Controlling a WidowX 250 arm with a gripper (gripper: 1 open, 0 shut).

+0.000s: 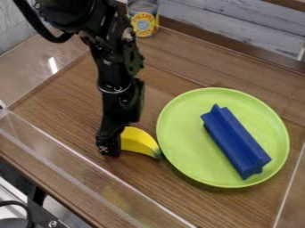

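Observation:
My black gripper (113,141) is lowered at the yellow banana (139,142) on the wooden table, over its left end, which it partly hides. Its fingers are dark and hard to make out; the view does not clearly show whether it grips. To the right lies a green plate (188,120) with a blue bar (234,140) on it.
A can with a yellow label (144,21) stands at the back near the white wooden wall. The table's left edge has a clear plastic border (60,165). The table behind the plate is clear.

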